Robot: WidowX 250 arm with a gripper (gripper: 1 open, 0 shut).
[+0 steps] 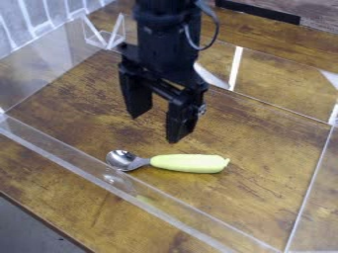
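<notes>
My black gripper (161,109) hangs in the upper middle of the camera view, over the wooden surface, with its two fingers apart and nothing visible between them. Below it lies a spoon with a metal bowl (125,160) and a thick pale yellow-green handle (188,162), flat on the board.
Clear plastic walls (73,173) surround the wooden board (258,168) on several sides. A grey surface with white lines (24,18) shows at the top left. The board around the spoon is clear.
</notes>
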